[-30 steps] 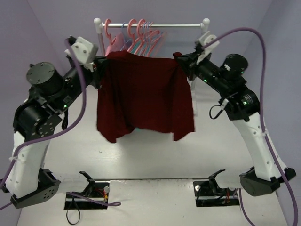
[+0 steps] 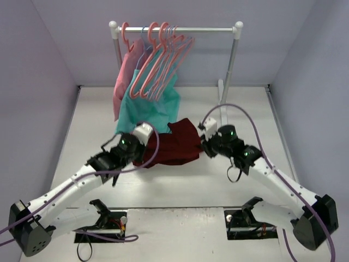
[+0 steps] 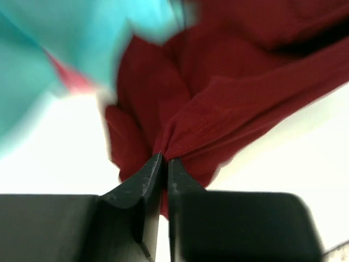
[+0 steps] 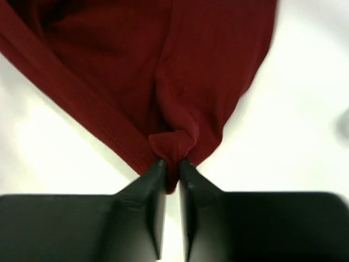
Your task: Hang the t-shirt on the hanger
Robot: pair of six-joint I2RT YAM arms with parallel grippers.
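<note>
A dark red t-shirt [image 2: 173,143] lies bunched low over the white table, stretched between my two arms. My left gripper is shut on one edge of it; folds of the cloth [image 3: 229,109] fan out beyond the fingertips. On the opposite side my right gripper pinches a folded bit of the shirt [image 4: 204,71], a small tuft showing between its fingers. Several pink hangers [image 2: 158,68] hang empty on the rack's bar behind the shirt, well clear of both grippers.
The white rack [image 2: 212,30] spans the back, its right post [image 2: 230,63] standing behind my right arm. A teal shirt [image 2: 155,112] and a pink garment [image 2: 124,82] hang at its left. Bare table [image 2: 174,188] lies in front.
Both arms have lowered and the shirt with them, from hanging spread in front of the hangers to lying bunched near the table. Both grippers still hold it.
</note>
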